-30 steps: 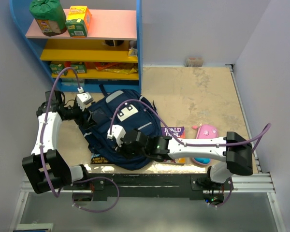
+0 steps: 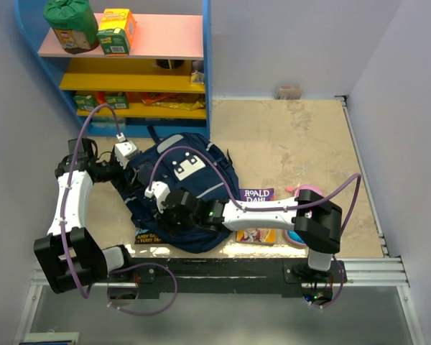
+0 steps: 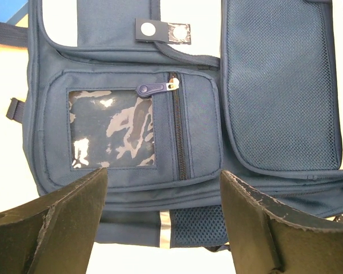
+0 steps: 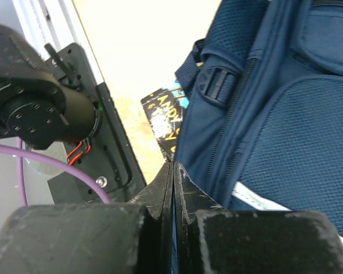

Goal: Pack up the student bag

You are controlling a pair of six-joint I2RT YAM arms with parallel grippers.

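Note:
A navy backpack [image 2: 194,172] lies flat on the table. My left gripper hovers open over its front pockets, where a clear window and zip pocket [image 3: 194,125] show in the left wrist view. My right gripper is shut, its tips at the bag's lower left edge beside a zip, nothing visible between them. A dark book [image 4: 163,120] peeks out from under that edge. A Roald Dahl book [image 2: 257,194] lies right of the bag, partly under the right arm, as does a pink item [image 2: 294,191].
A blue shelf unit [image 2: 129,86] with boxes and packets stands behind the bag. The table [image 2: 294,136] is clear at the back right. A metal rail [image 2: 201,266] runs along the front edge.
The right arm has moved left toward the bag's lower left edge. The left arm has shifted only slightly.

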